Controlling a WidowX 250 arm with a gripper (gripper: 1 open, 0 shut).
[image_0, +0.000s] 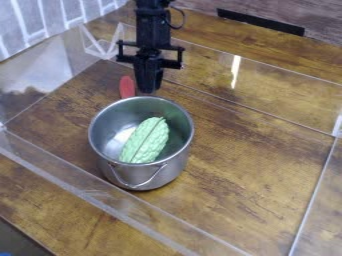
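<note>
The black gripper (151, 76) hangs at the upper middle, just behind a steel pot (179, 158) with a wire handle. It is shut, and nothing shows between its fingers. A small red object (127, 86) lies on the wooden floor just left of the fingertips, partly behind the pot's rim. Inside the pot lies a pale green, patterned oblong item (144, 140).
Clear plastic walls (318, 180) border the wooden surface (247, 170) at the sides and front. The wood to the right of the pot is clear.
</note>
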